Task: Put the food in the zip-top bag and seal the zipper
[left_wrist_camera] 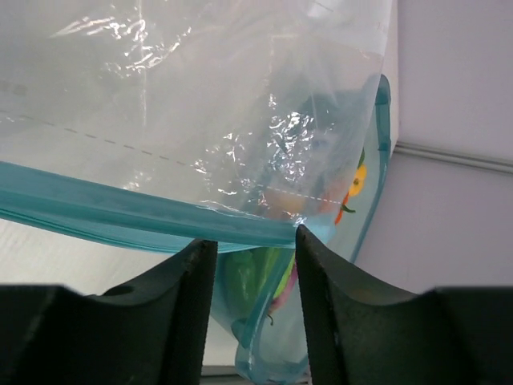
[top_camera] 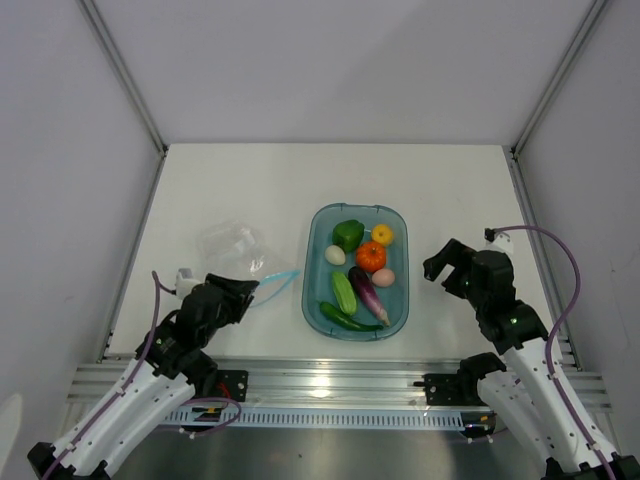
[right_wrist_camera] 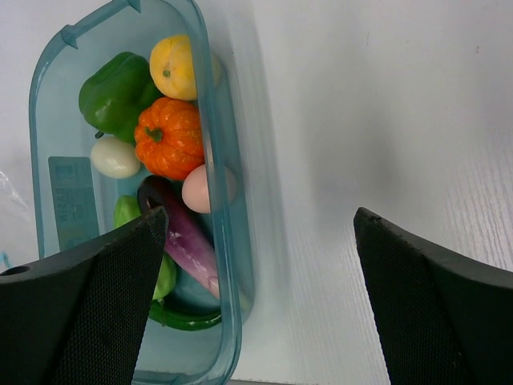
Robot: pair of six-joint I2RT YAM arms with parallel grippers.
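Note:
A clear zip top bag [top_camera: 233, 246] with a blue zipper strip [top_camera: 278, 285] lies on the table, left of the food tray. In the left wrist view, my left gripper is part open at the strip's right end, a gap between its fingertips. The strip crosses there; neither fingertip is seen pressing on it. Inside the tray are a green pepper [top_camera: 348, 235], yellow piece [top_camera: 382, 235], egg [top_camera: 335, 255], orange pumpkin [top_camera: 371, 257], pinkish egg [top_camera: 382, 277], cucumber [top_camera: 344, 293], eggplant [top_camera: 368, 292] and green chili [top_camera: 349, 318]. Right of it, my right gripper [top_camera: 438, 277] stands open and empty.
The blue-green tray [top_camera: 405, 300] has raised walls, and its left wall is close to the strip's end. White table [top_camera: 250, 180] is bare behind the bag and tray. A metal rail [top_camera: 300, 370] runs along the front edge.

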